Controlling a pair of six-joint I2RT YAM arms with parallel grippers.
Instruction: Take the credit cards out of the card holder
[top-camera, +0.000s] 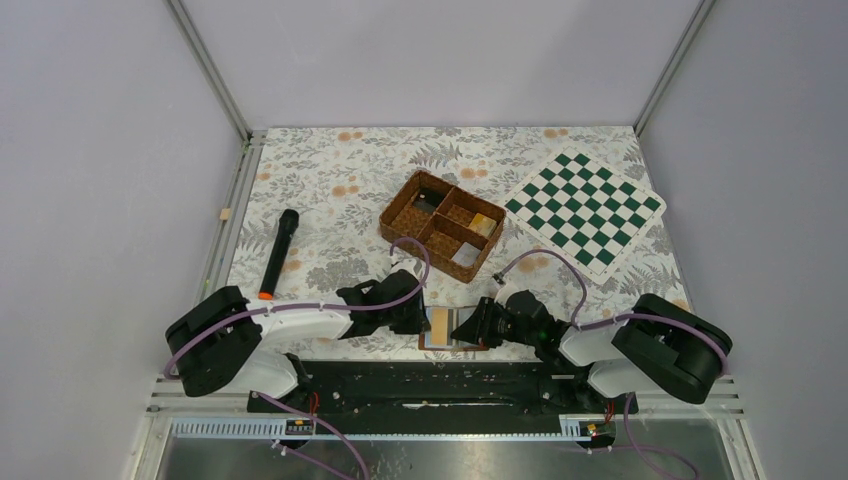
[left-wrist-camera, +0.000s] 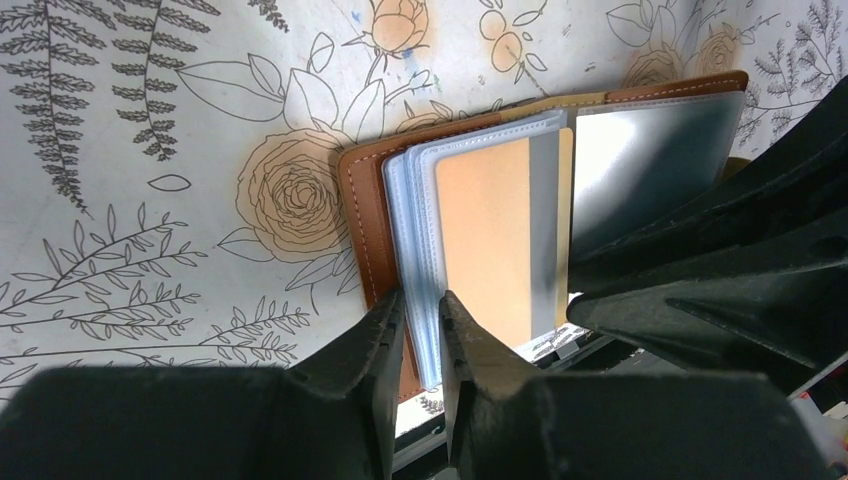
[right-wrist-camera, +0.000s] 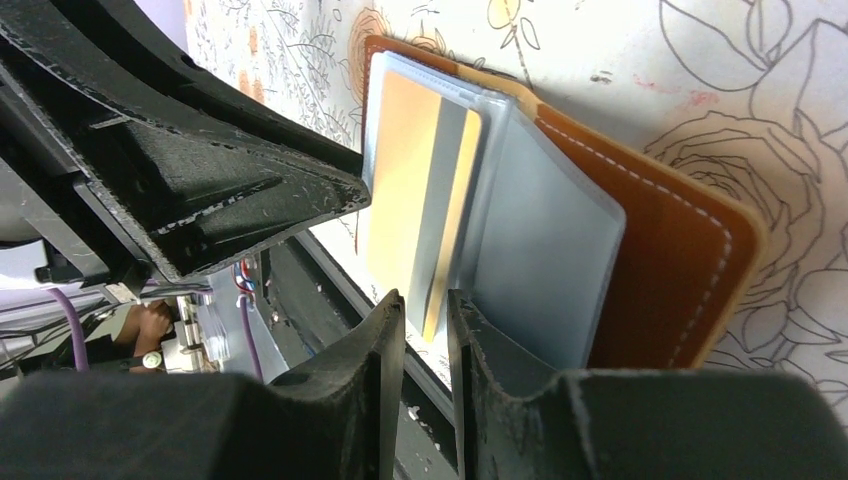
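The brown card holder (left-wrist-camera: 362, 215) lies open on the table with its clear sleeves (left-wrist-camera: 415, 250) standing up in a stack. A tan card with a grey stripe (left-wrist-camera: 488, 240) sits in the top sleeve; its yellowish edge (right-wrist-camera: 452, 225) shows at the sleeve's mouth. My left gripper is shut on the folded sleeves near the holder's left side. My right gripper is part open at the mouth side, its fingertips on either side of the card's edge; whether they touch it I cannot tell. From above, both grippers (top-camera: 425, 325) (top-camera: 478, 335) partly cover the holder.
Behind the holder stands a wicker basket (top-camera: 418, 234) with several compartments and a few items inside. A microphone (top-camera: 280, 253) lies at left, a green-and-white checkered board (top-camera: 584, 213) at right. The table's front edge is close to the holder.
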